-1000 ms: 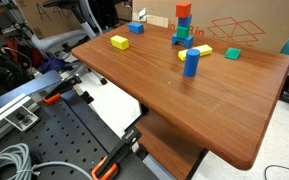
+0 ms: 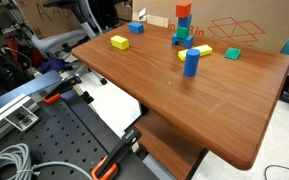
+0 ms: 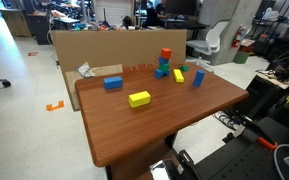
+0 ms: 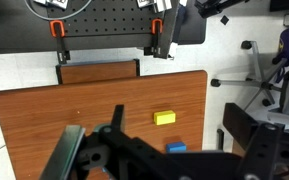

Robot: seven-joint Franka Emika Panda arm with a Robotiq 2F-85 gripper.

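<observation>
A small tower [image 2: 183, 22] of stacked blocks, red on top with blue and green below, stands at the back of the wooden table [image 2: 144, 75]. In front of it is an upright blue cylinder [image 2: 191, 65]. A yellow piece lies beside the tower, and a green piece [image 2: 233, 53] is farther right. Apart from these sit a yellow block [image 3: 139, 99] and a blue block [image 3: 113, 82]. My gripper is open in the wrist view, high over the table, with nothing held. Below it show the yellow block [image 4: 164, 117] and part of the blue one.
A cardboard panel [image 3: 94, 55] stands along the table's back edge. A dark frame with orange clamps [image 2: 106, 168] and loose cables [image 2: 14, 160] lies in front. The table's right part is bare in the first exterior view.
</observation>
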